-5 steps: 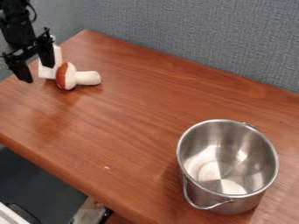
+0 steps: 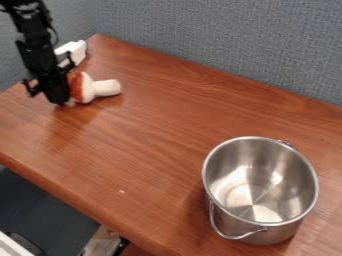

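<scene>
My black gripper (image 2: pixel 59 84) is low at the left end of the wooden table, closed around the red-capped end of a toy mushroom (image 2: pixel 104 88) with a white stem, which lies on its side pointing right. The fingertips are partly hidden by the dark gripper body and the cap.
A white object (image 2: pixel 72 50) sits behind the gripper at the back left. A steel pot (image 2: pixel 259 190) with a handle stands at the front right. The middle of the tabletop (image 2: pixel 174 120) is clear, with a grey padded wall behind.
My gripper has moved right and down onto the mushroom's cap and taken hold of it. The mushroom has shifted slightly to the right.
</scene>
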